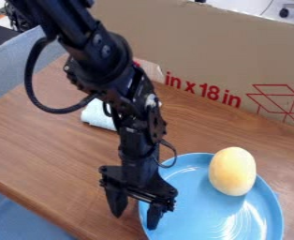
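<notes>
My black gripper [135,208] hangs low over the wooden table at the left rim of a blue plate [247,221], its two dark fingers apart, one left of the plate and one at its rim. I see nothing clearly held between them. A pale yellow egg-shaped object [232,172] rests on the upper part of the plate, to the right of the gripper.
A pale folded cloth [95,115] lies on the table [43,155] behind the arm, partly hidden. A large cardboard box wall [225,66] runs along the back. The table's left edge drops to a blue-grey surface. The table's left part is clear.
</notes>
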